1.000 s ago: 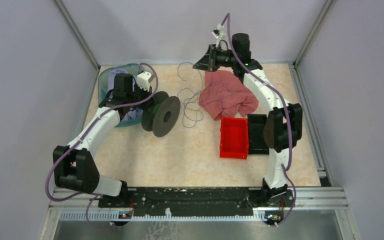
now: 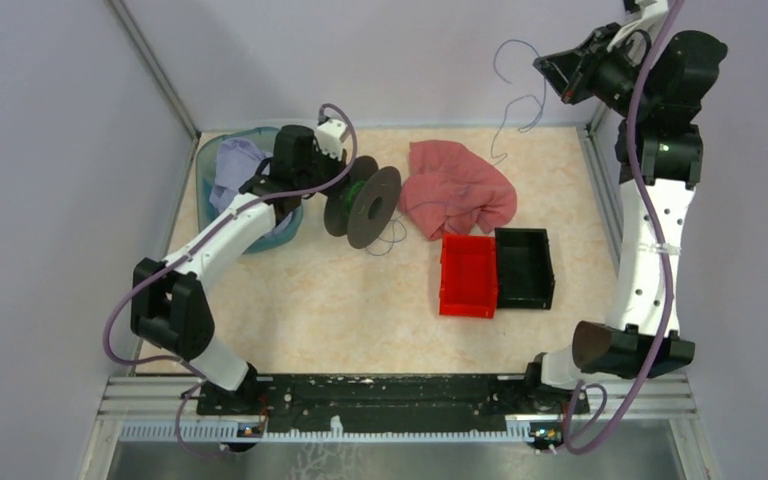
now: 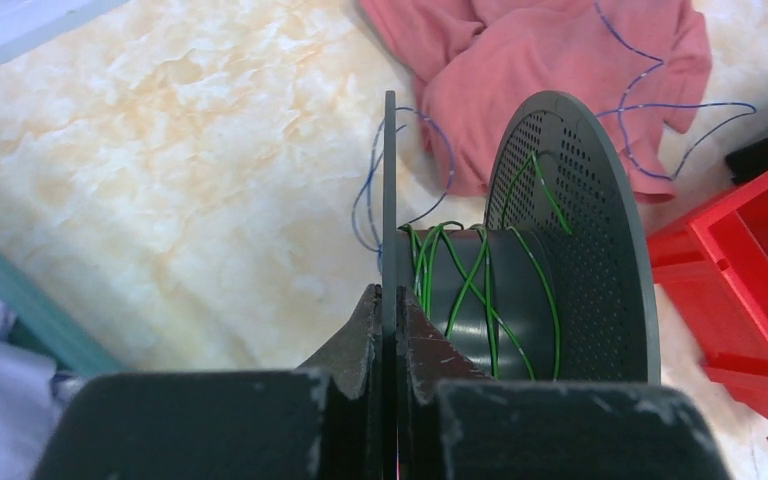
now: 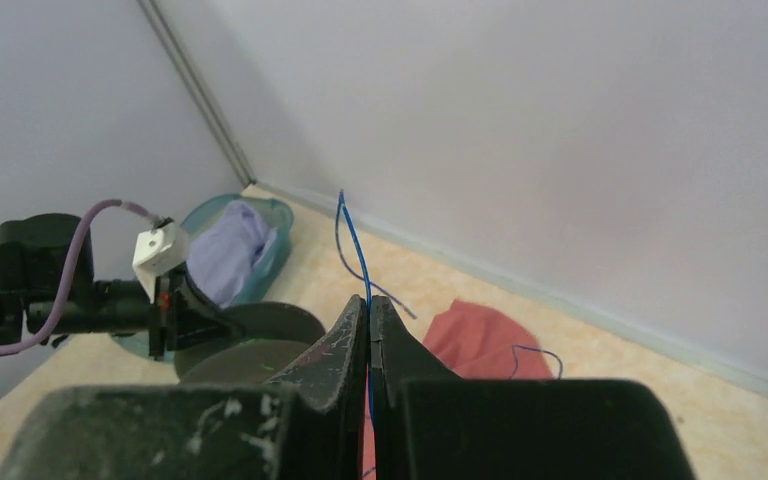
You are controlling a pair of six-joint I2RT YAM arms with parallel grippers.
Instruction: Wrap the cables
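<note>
A dark spool (image 2: 374, 207) with green cable (image 3: 488, 285) wound on its core is held off the table by my left gripper, whose fingers are shut on the near flange. High at the back right, my right gripper (image 2: 550, 78) is shut on a thin blue cable (image 4: 360, 255). In the right wrist view the cable rises above the fingertips and bends over. From there it hangs in loose curls in the top view, and another stretch lies in loops on the table by the spool and across the pink cloth (image 2: 450, 190).
A red bin (image 2: 468, 312) and a black bin (image 2: 524, 232) stand side by side right of centre. At the back left is a teal basket (image 2: 203, 190) with a lilac cloth (image 2: 235, 165). The front middle of the table is clear.
My right gripper has swung far to the right and appears higher, drawing the blue cable along. The left gripper has carried the spool rightward and slightly back.
</note>
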